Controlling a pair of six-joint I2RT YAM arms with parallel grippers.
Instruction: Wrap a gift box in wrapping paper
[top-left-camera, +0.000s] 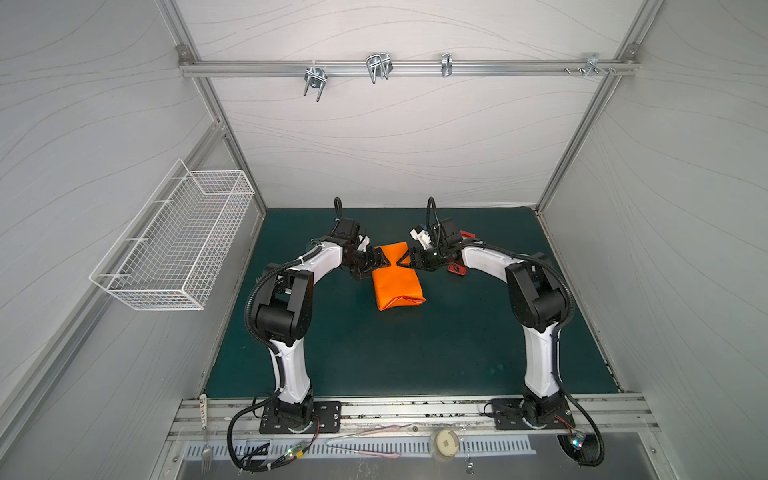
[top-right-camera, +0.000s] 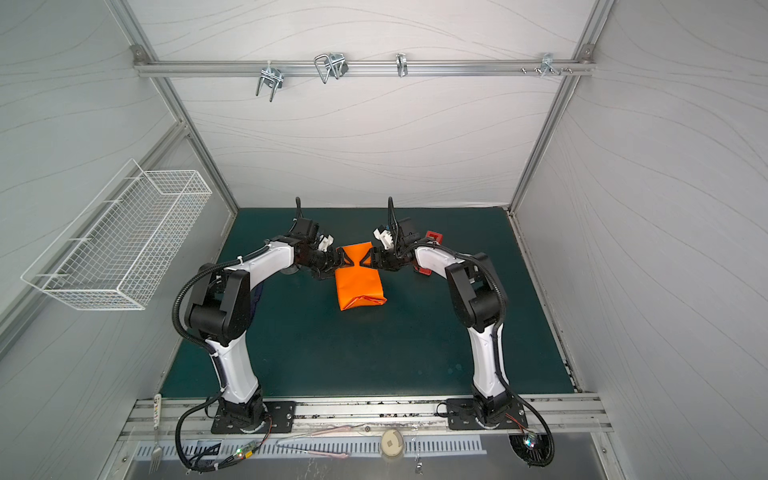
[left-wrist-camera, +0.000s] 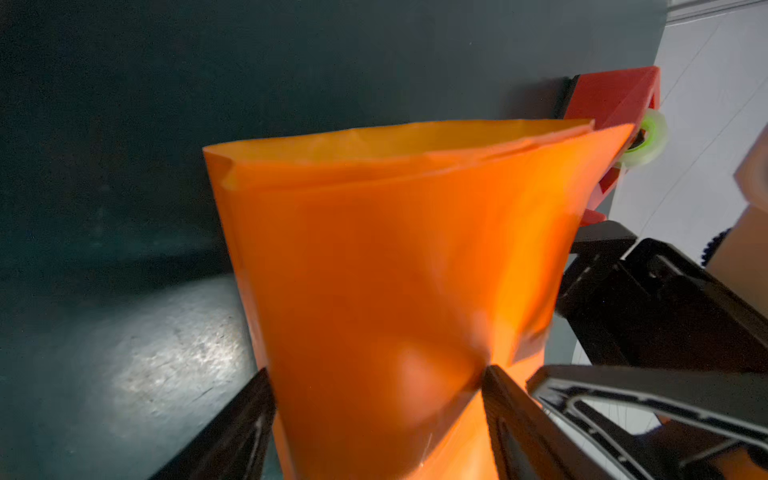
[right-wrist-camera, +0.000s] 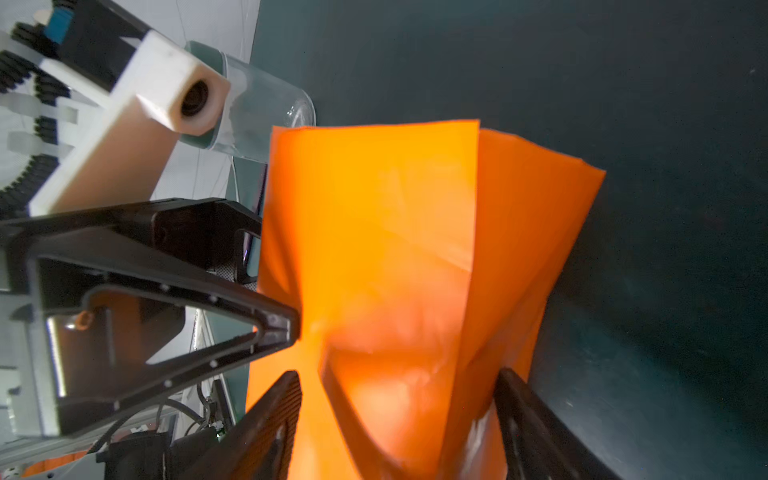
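The orange paper package lies on the dark green table between my two arms. Its near end is folded and creased; the far end, in the left wrist view, has a loose open paper edge. My left gripper is over the left side, its fingers partly open with orange paper behind and between them. From the right side comes my right gripper, also open, with one finger over the paper and the other by its edge. Whether either gripper presses on the paper cannot be told.
A red tape dispenser with a pale roll stands behind and right of the package, partly hidden by my right arm. A clear cup is on the left. A white wire basket hangs on the left wall. The table's front is clear.
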